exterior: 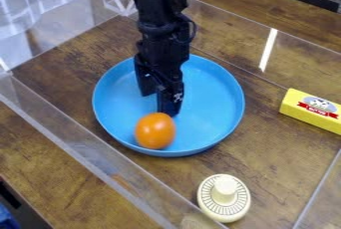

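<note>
A blue round plate [208, 114] sits on the wooden table with an orange ball-like object [155, 130] near its front. My black gripper [159, 100] reaches down from the top into the back part of the plate, behind and above the orange object, apart from it. Its fingers are dark and hard to make out; nothing can be seen held between them.
A yellow box [310, 109] with a printed label lies at the right. A white round object with a knob [224, 195] stands at the lower right. A clear plastic edge runs along the left. Bare wood [67, 59] shows at the upper left.
</note>
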